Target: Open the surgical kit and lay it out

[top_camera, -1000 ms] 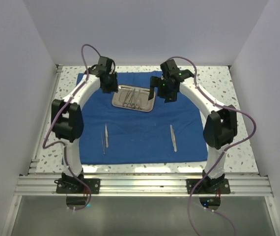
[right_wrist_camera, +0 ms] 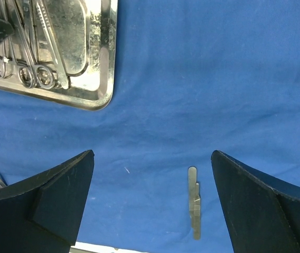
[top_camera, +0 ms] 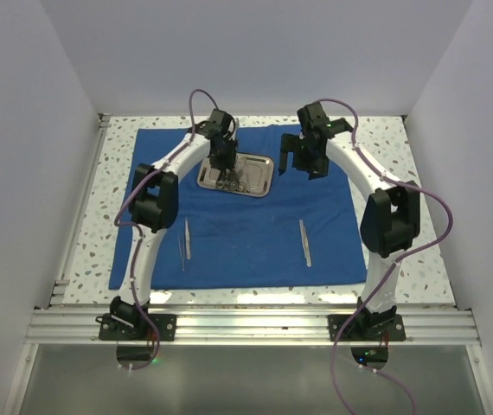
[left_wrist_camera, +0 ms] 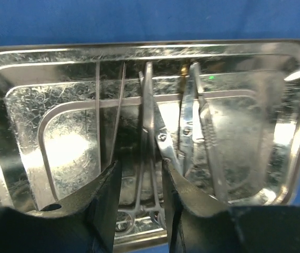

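The steel tray (top_camera: 259,177) lies at the back of the blue cloth (top_camera: 238,242), holding scissor-like clamps (left_wrist_camera: 148,121), thin instruments (left_wrist_camera: 119,100) and a flat handle (left_wrist_camera: 213,158). My left gripper (top_camera: 227,160) is over the tray, its fingers part open above the instruments, with a scissor-like clamp visible between them. My right gripper (top_camera: 294,157) stands open to the right of the tray, above bare cloth; in the right wrist view its fingers (right_wrist_camera: 45,205) are wide apart.
Two slim instruments (top_camera: 187,242) lie front left on the cloth, and flat handles (top_camera: 305,242) front right. The middle of the cloth is mostly clear. Walls border the table at back and sides.
My left gripper has moved right from the tray's back-left corner to over its instruments. The right gripper moved slightly right since a second ago.
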